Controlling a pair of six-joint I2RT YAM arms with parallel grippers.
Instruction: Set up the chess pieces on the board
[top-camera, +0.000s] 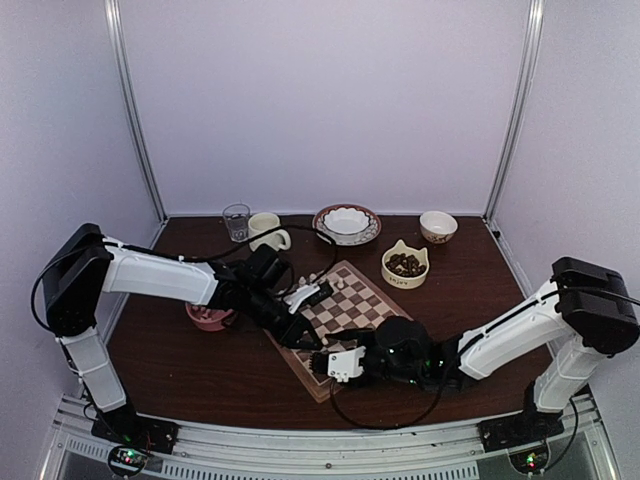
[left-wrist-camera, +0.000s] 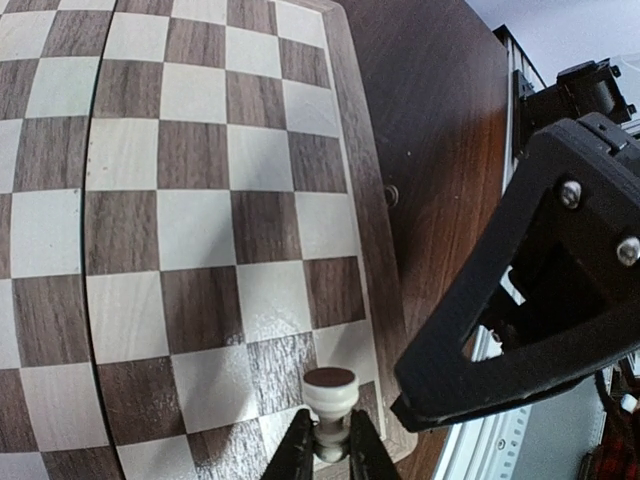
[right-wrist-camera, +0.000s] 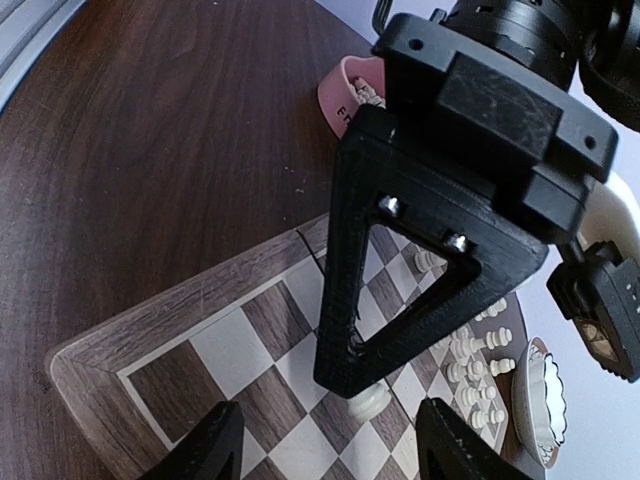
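Note:
In the left wrist view, my left gripper is shut on a white chess piece (left-wrist-camera: 331, 392), whose dark-bottomed base faces outward past the fingertips. The right wrist view shows the pale end of that piece (right-wrist-camera: 368, 402) below the left finger. My right gripper stands open around empty space, its fingers apart on either side of the piece but not touching it. Both grippers meet over the near part of the chessboard (top-camera: 322, 388). Several white pieces (right-wrist-camera: 468, 345) stand on the board's far left side.
The pink bowl (right-wrist-camera: 350, 85) holding white pieces is partly behind the left arm. A cream bowl (top-camera: 405, 279) of dark pieces sits right of the board. Mug (top-camera: 265, 230), glass (top-camera: 236, 222), plates (top-camera: 347, 225) and a small bowl (top-camera: 438, 226) line the back.

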